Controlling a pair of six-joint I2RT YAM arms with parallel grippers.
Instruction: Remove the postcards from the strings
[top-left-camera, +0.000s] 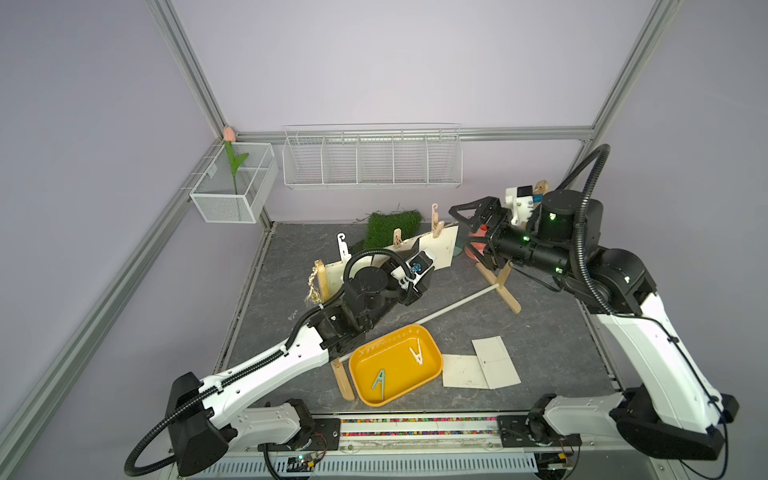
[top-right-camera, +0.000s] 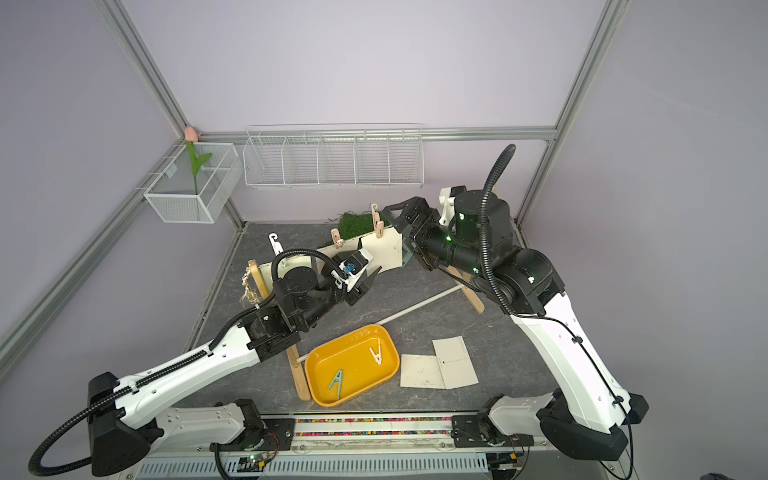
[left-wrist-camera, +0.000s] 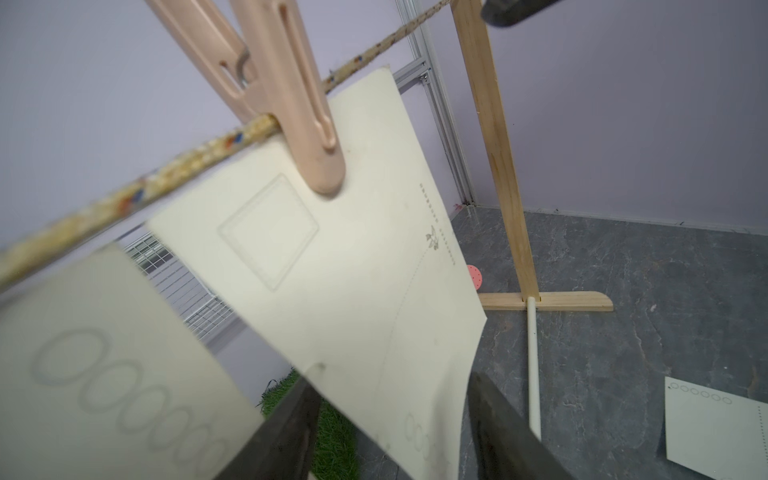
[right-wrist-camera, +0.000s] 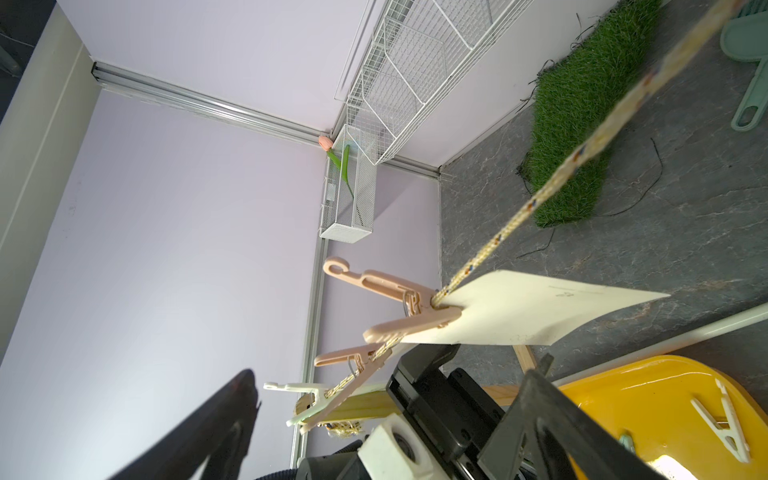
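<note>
Postcards hang from a rope by clothespins; the nearest in the left wrist view (left-wrist-camera: 360, 264) is held by a pink clothespin (left-wrist-camera: 308, 136), its lower part between the open fingers of my left gripper. My right gripper is open at the rope's right, above and beside the rightmost card (top-left-camera: 436, 248) and its pin (right-wrist-camera: 408, 320), with nothing gripped. Two postcards (top-left-camera: 496, 360) lie on the table right of the tray.
A yellow tray (top-left-camera: 392, 380) holds clothespins. Wooden stands (left-wrist-camera: 504, 176) carry the rope. Behind are artificial grass (right-wrist-camera: 584, 120), a wire basket (top-left-camera: 372, 160) and a planter with a tulip (top-left-camera: 232, 204).
</note>
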